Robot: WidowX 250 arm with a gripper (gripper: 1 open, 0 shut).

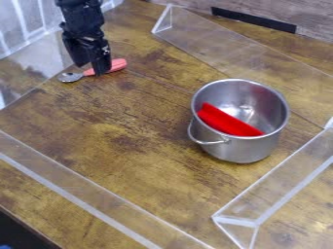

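The black gripper [86, 51] hangs at the upper left of the camera view, over a spoon with a pink handle [108, 67] and a metal bowl end [70, 77]. Its fingers hide part of the spoon. Whether they are apart or closed on it is unclear. A steel pot [239, 147] stands at the right with a red elongated object [229, 123] inside.
The wooden table [143, 175] is bare through the middle and front. Clear plastic barriers [221, 44] run along the top, left, lower left and right edges.
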